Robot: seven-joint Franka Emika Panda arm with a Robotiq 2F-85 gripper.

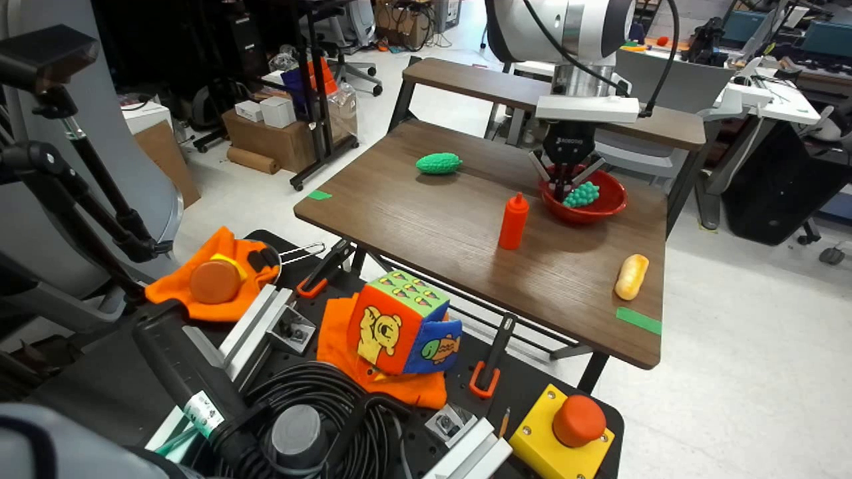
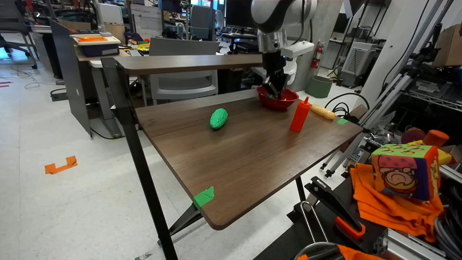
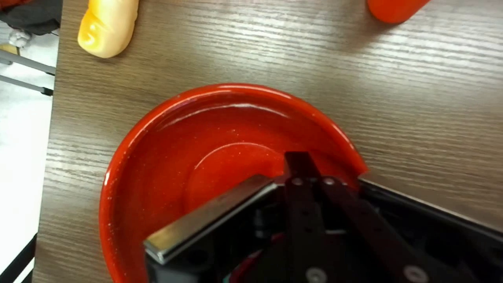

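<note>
A red bowl [image 1: 613, 199] stands toward the back right of the table, and a bunch of teal grapes [image 1: 582, 195] lies inside it. In the wrist view the bowl [image 3: 141, 136] fills the middle, while the grapes are almost wholly hidden behind my gripper. My gripper is shut, its fingertips together and nothing between them. From the first exterior view, the gripper [image 1: 561, 197] reaches down into the bowl, and the grapes sit beside its fingers, outside them. The second exterior view shows the bowl [image 2: 281, 104] with the gripper over its inside.
On the table [image 1: 383, 207] stand a red bottle [image 1: 513, 222] in front of the bowl, a green bumpy toy vegetable [image 1: 438, 163] at back left, and a bread roll [image 1: 632, 277] near the right edge. The table's front left and centre are clear. A raised shelf [image 1: 479, 82] runs behind.
</note>
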